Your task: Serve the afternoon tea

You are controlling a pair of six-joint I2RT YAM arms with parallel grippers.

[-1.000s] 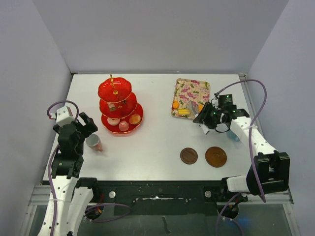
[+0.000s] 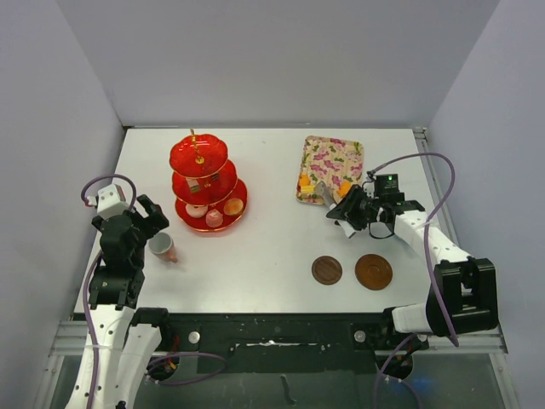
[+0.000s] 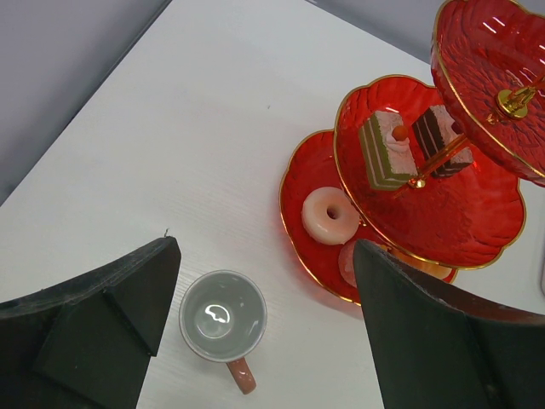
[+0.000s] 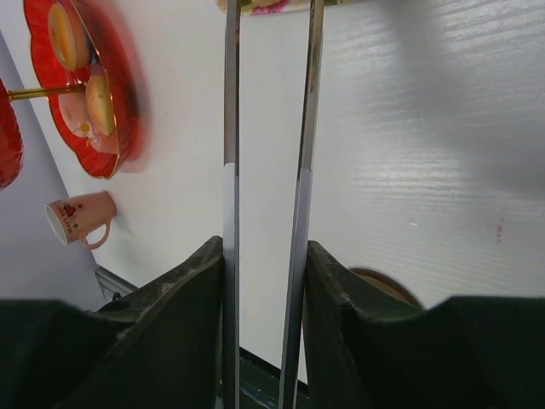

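Note:
A red three-tier stand (image 2: 197, 155) holds donuts (image 3: 319, 204) and cake slices (image 3: 383, 149). A floral tray (image 2: 332, 153) at back right carries orange and yellow items (image 2: 304, 181). My right gripper (image 2: 328, 192) grips silver tongs (image 4: 232, 196), whose tips reach over the tray's near edge; whether they pinch anything is hidden at the top of the right wrist view. My left gripper (image 2: 128, 209) hangs open at the left, above and behind a pink mug (image 3: 223, 315) with a grey inside, nothing between its fingers.
Two round brown coasters (image 2: 327, 269) (image 2: 373, 271) lie at front right. The table's middle is clear. Walls border the table at back and sides.
My right arm has lowered slightly and shifted with the tongs, their tips moving left toward the yellow item on the tray. The left arm is unchanged.

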